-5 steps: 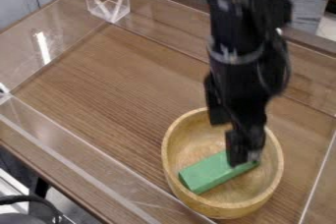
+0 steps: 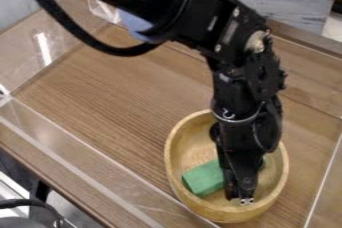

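A wooden bowl (image 2: 185, 152) sits on the table at the lower centre right, holding a green block (image 2: 203, 178). My black gripper (image 2: 241, 186) reaches down into the bowl, its fingertips beside or over the block's right part, which they partly hide. I cannot tell whether they touch it or how far apart they stand.
The wooden table (image 2: 107, 92) is clear to the left of the bowl. A clear plastic edge runs along the lower left, with a black cable at the bottom left corner. Pale panels stand behind the table.
My gripper has moved down into the bowl toward the green block, and the arm above it has come down, with more of it in view.
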